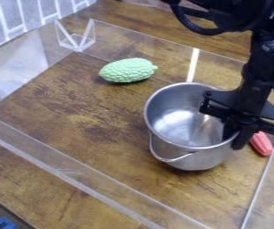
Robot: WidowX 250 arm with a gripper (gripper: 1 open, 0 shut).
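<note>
A steel pot [182, 130] with a wire handle stands on the wooden table at right of centre. My black gripper [233, 122] is at the pot's right rim, its lower part overlapping it; whether anything is between the fingers is hidden, and I cannot tell if it is open or shut. A red object [261, 143] lies just right of the pot, partly behind the gripper. A pale green bumpy gourd-like object [127, 72] lies at the back, left of the pot.
Clear plastic walls [68, 195] border the work area. The wooden table [62, 125] is otherwise bare left of the pot. A blue object [1, 224] sits outside at the bottom left corner.
</note>
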